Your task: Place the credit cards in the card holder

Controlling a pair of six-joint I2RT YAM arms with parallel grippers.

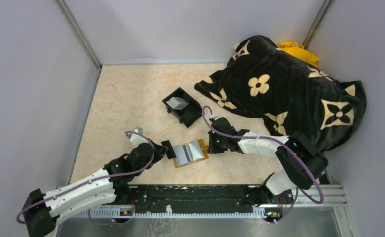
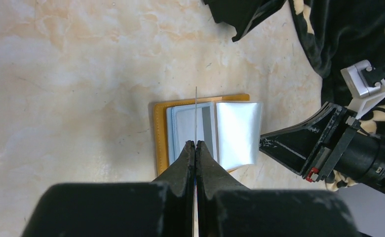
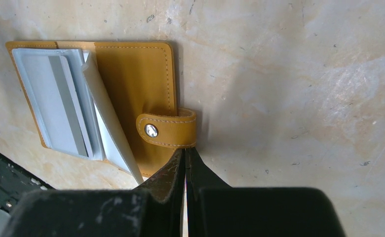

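Note:
The tan card holder (image 3: 134,84) lies unfolded on the table, its clear sleeves (image 2: 237,133) and a pale, grey-striped insert showing. A black card (image 1: 169,149) is pinched in my left gripper (image 1: 164,151), standing on edge so that it is only a thin line in the left wrist view. It hangs over the holder's left side; whether it touches a sleeve I cannot tell. On the holder's right, my right gripper is shut at the folded snap strap (image 3: 173,130), the leather meeting its fingertips.
An open black box (image 1: 193,111) with pale cards (image 1: 176,102) inside stands behind the holder. A dark flowered blanket (image 1: 289,94) fills the back right. Bare table (image 1: 116,103) stretches left of the box.

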